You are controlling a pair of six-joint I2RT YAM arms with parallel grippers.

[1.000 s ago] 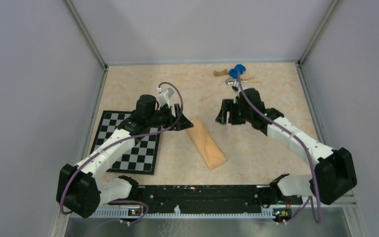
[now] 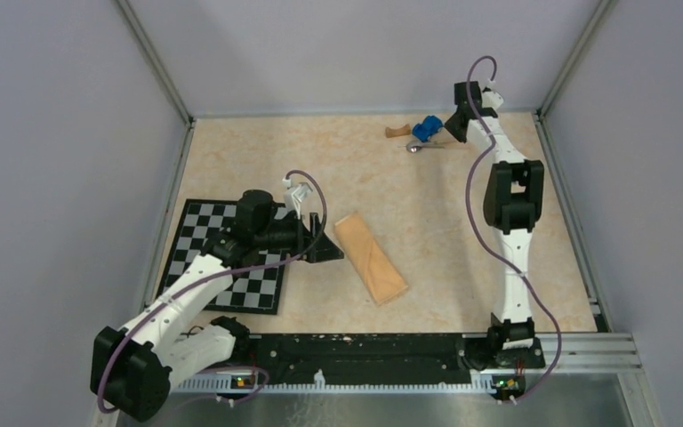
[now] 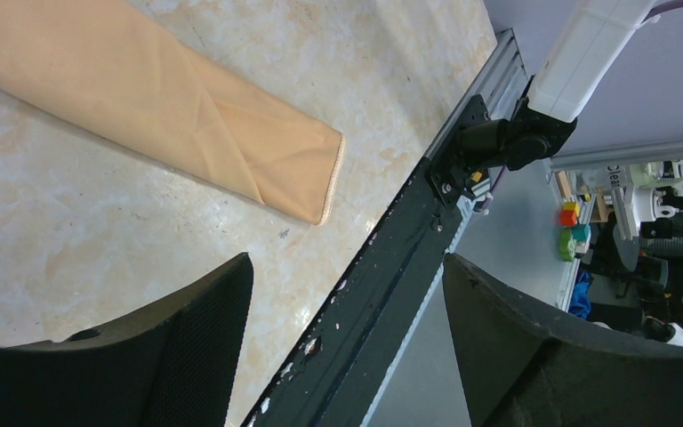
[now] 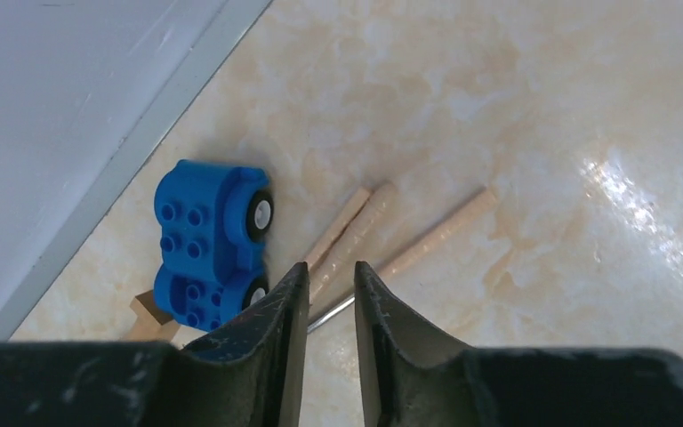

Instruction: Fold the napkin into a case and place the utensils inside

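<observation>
The tan napkin (image 2: pixel 369 258) lies folded into a long strip at the table's centre, also in the left wrist view (image 3: pixel 124 107). My left gripper (image 2: pixel 320 245) is open just left of the napkin, nothing between its fingers. At the back right, my right gripper is part open above wooden-handled utensils (image 4: pixel 440 231) beside the blue toy (image 4: pixel 204 240); nothing shows held between its fingertips. A metal spoon (image 2: pixel 415 148) lies there in the top view.
A checkered board (image 2: pixel 187 249) lies at the left under the left arm. A small wooden piece (image 2: pixel 397 132) sits by the blue toy at the back edge. The table's middle right is clear.
My right gripper has swung from the middle right to the back-right utensils. My left gripper has moved slightly toward the front; the napkin is unchanged.
</observation>
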